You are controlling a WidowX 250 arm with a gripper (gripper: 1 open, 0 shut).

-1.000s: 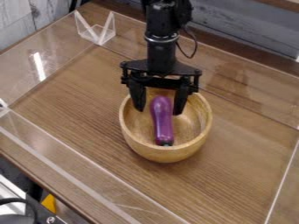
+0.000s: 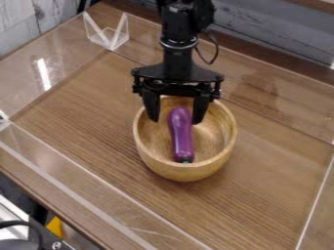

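A wooden bowl (image 2: 212, 156) sits in the middle of the table, with a purple eggplant (image 2: 182, 135) lying lengthwise inside it. Over the bowl's back half is my black gripper (image 2: 181, 102), its fingers spread open on either side above the eggplant, nothing between them. The fingertips hang near the left and right parts of the bowl's rim; whether they touch it is unclear.
The wooden table (image 2: 78, 146) is clear to the left and right of the bowl. A clear plastic piece stands at the left edge, and a dark object shows at the bottom-left corner. A wall runs along the back.
The gripper has shifted very slightly to the left above the bowl. The bowl and eggplant look unmoved.
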